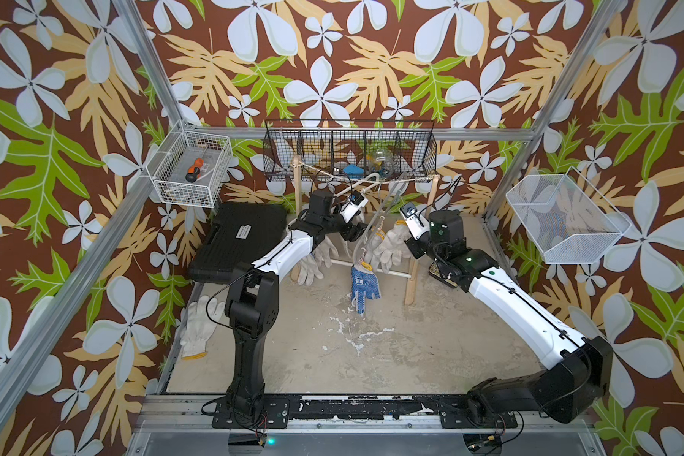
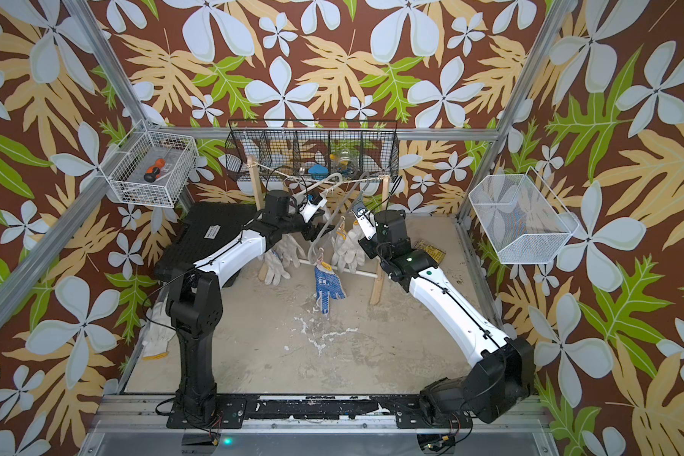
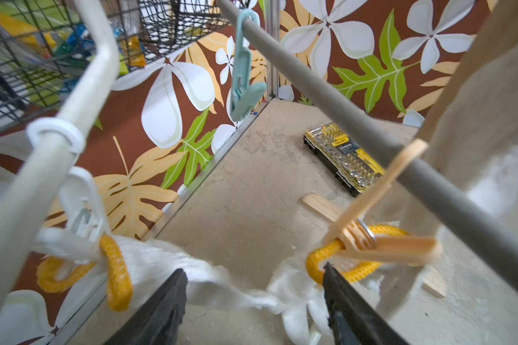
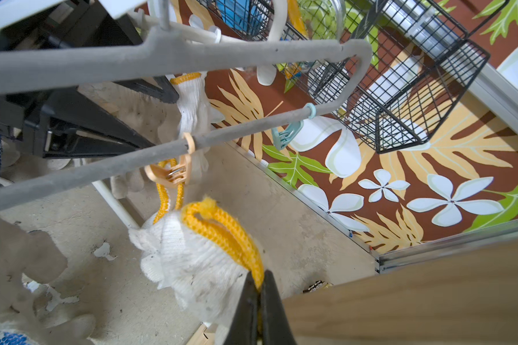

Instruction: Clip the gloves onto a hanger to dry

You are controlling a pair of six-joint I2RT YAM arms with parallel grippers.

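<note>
In the right wrist view a white glove (image 4: 190, 258) with a yellow cuff has that cuff between the shut fingertips of my right gripper. Above it a peach clip (image 4: 169, 172) on the grey hanger bar (image 4: 236, 129) grips a yellow cuff; an empty teal clip (image 4: 285, 134) hangs further along. My left gripper stands open, low between two hanging gloves; in the left wrist view peach and white clips grip their yellow cuffs. A blue glove (image 1: 364, 287) hangs at the centre, with other white gloves beside it.
A black wire basket (image 1: 348, 148) is at the back, a black case (image 1: 231, 239) at left, mesh baskets (image 1: 566, 220) on the sides. A loose glove (image 1: 197, 326) lies at front left. A tool set (image 3: 342, 158) lies on the floor to the right of the hanger. The front middle floor is clear.
</note>
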